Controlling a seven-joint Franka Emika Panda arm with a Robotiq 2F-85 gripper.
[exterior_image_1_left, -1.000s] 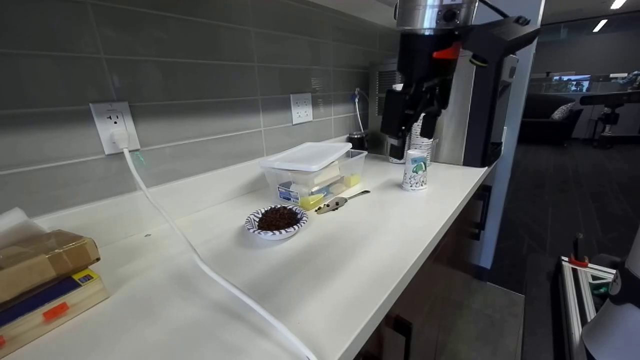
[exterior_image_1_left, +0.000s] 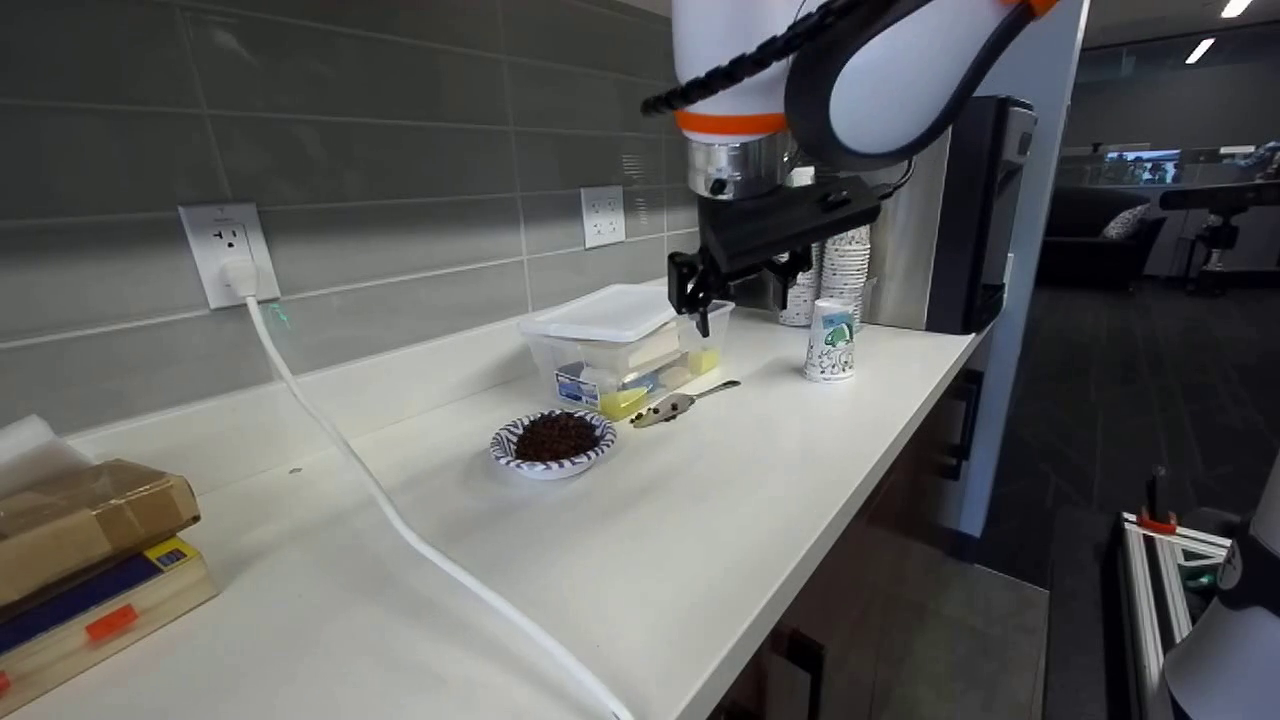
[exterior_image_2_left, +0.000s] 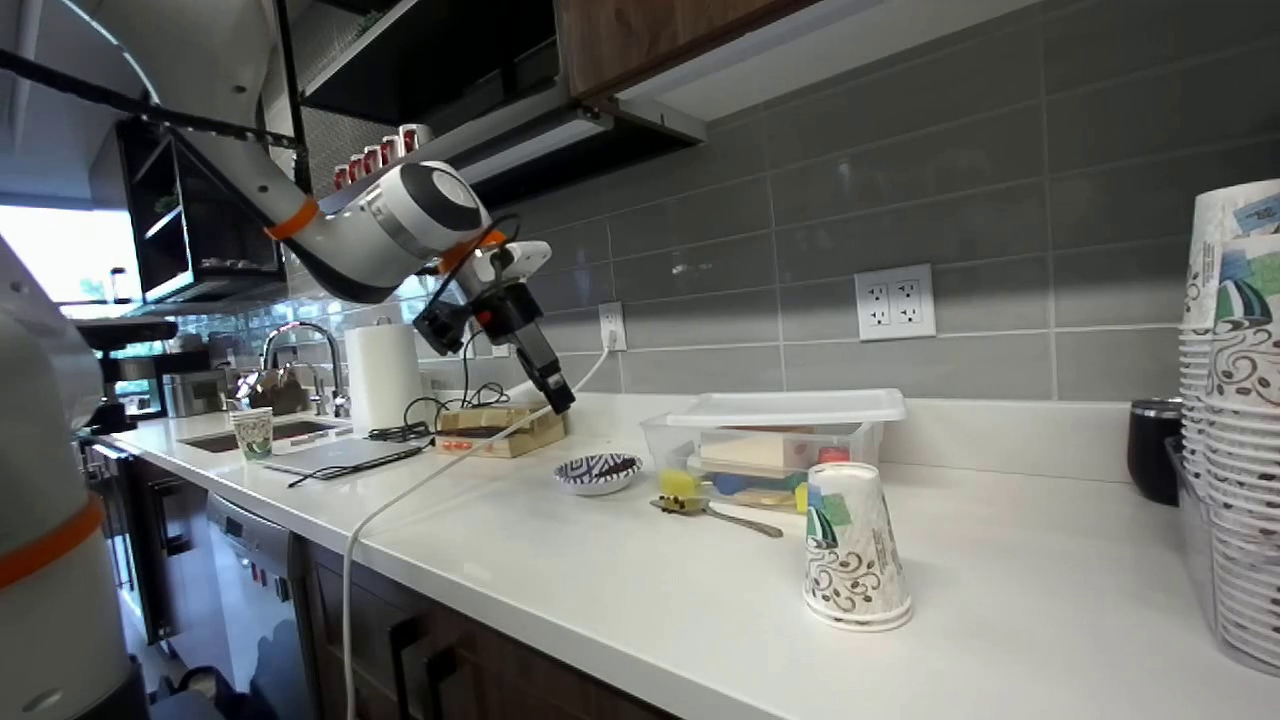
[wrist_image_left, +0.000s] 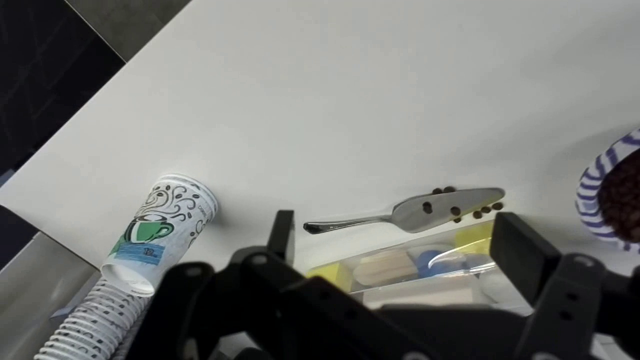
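High above the counter, my gripper stands open, its fingers spread wide with nothing held between them. Below it in the wrist view lies a metal cake server (wrist_image_left: 414, 211), its handle toward the left; several coffee beans are scattered on and beside its blade. A bowl with a blue-striped rim (exterior_image_1_left: 553, 444) holds many dark beans, and it is cut off at the right edge of the wrist view. An upside-down paper cup (exterior_image_2_left: 853, 546) with a green and blue print stands on the counter, apart from the gripper.
A clear plastic box (exterior_image_2_left: 764, 446) with its white lid askew sits against the wall beside the server. Stacked cups (exterior_image_2_left: 1236, 432) stand at the far end. A white cable (exterior_image_1_left: 411, 528) crosses the counter. The counter's front half (exterior_image_1_left: 672, 528) is mostly clear.
The gripper has moved left in exterior view 1, away from over the paper cup toward the plastic box, and the wrist has turned. The bowl, server, cup and box have stayed put.
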